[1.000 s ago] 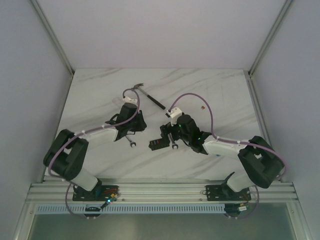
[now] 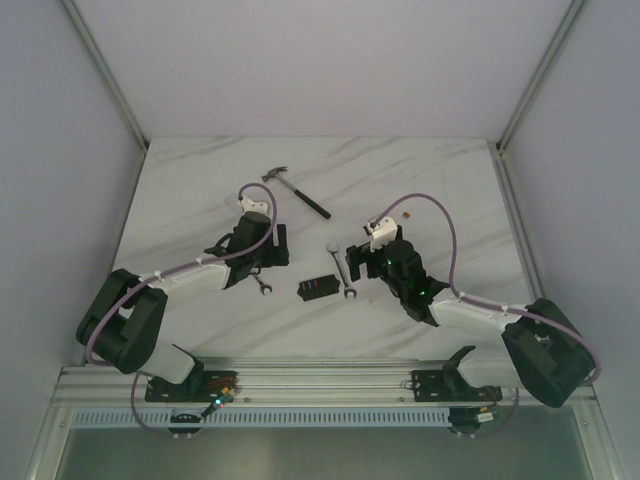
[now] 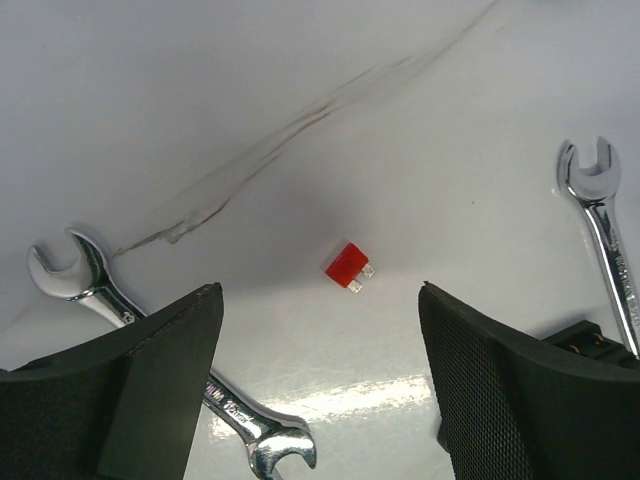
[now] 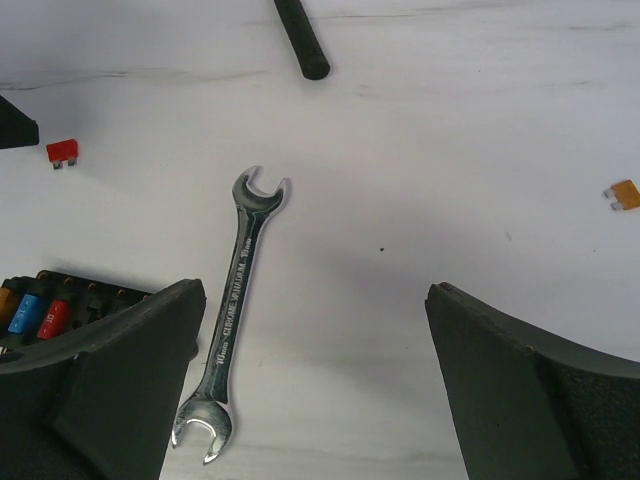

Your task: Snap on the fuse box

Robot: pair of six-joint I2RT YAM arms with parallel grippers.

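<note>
The black fuse box [image 2: 319, 287] lies on the marble table between the arms; in the right wrist view its slots show orange, blue and red fuses [image 4: 55, 318]. My left gripper [image 2: 269, 247] hangs open over a loose red fuse [image 3: 348, 262], nothing between its fingers, with the box partly hidden by its right finger. My right gripper [image 2: 365, 263] is open and empty, right of the box and above bare table beside a wrench [image 4: 236, 294]. A loose orange fuse [image 4: 625, 195] lies farther right.
A hammer [image 2: 305, 198] lies behind the box. Another wrench [image 3: 245, 417] lies under my left gripper. The table's back right is mostly clear.
My right gripper has moved right, away from above the fuse box, uncovering it in the top view. The left arm has shifted slightly left.
</note>
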